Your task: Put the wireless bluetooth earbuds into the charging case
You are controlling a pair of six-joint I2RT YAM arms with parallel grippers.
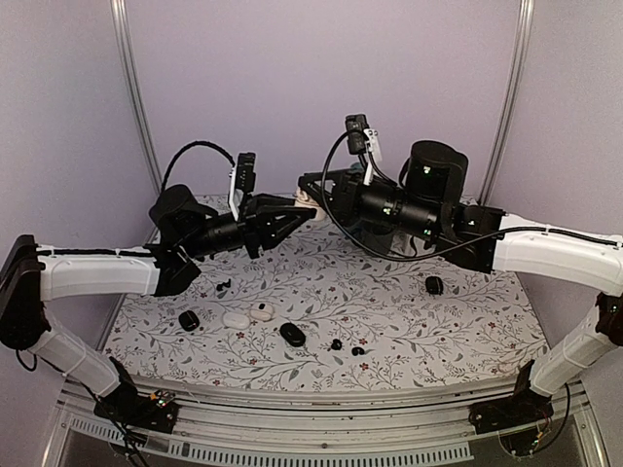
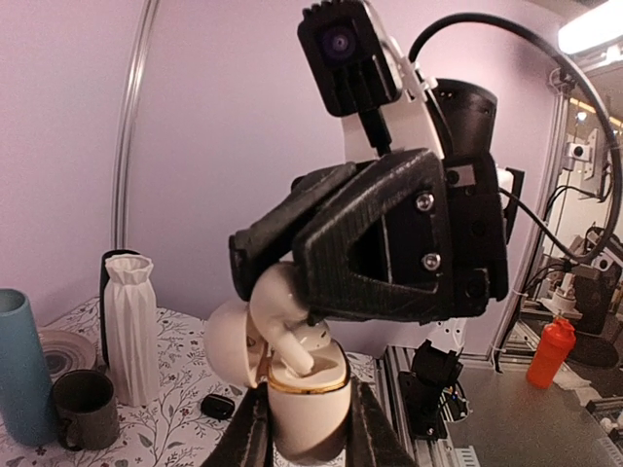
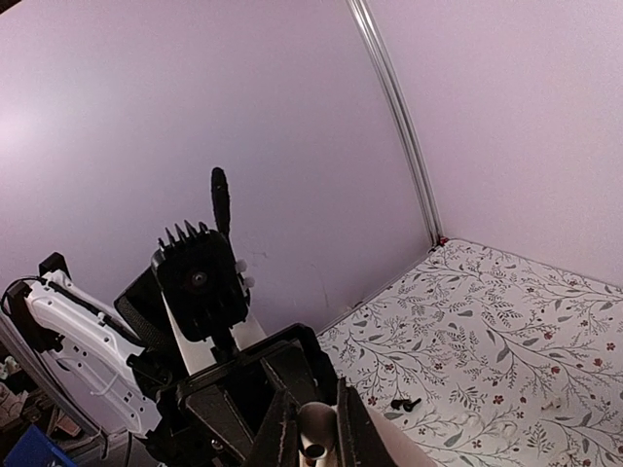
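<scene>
In the left wrist view, the white charging case [image 2: 310, 418] with a gold rim is clasped by my left gripper, its lid [image 2: 227, 342] tipped open. Directly over the cavity, my right gripper is shut on a white earbud [image 2: 276, 297]. The earbud's stem [image 2: 292, 352] points down into the case mouth; whether it is seated cannot be told. From the right wrist view, the earbud's rounded head [image 3: 316, 423] shows between the right fingers. Both grippers meet in mid-air over the table in the top view, hiding most of the case [image 1: 317, 211].
On the table lie black cases [image 1: 293, 334], white cases [image 1: 237, 319] and small black earbuds [image 1: 337, 344]. A dark mug [image 2: 86, 409], a blue cup [image 2: 21, 370] and a white ribbed vase [image 2: 131, 326] stand at the back. The table's front right is mostly clear.
</scene>
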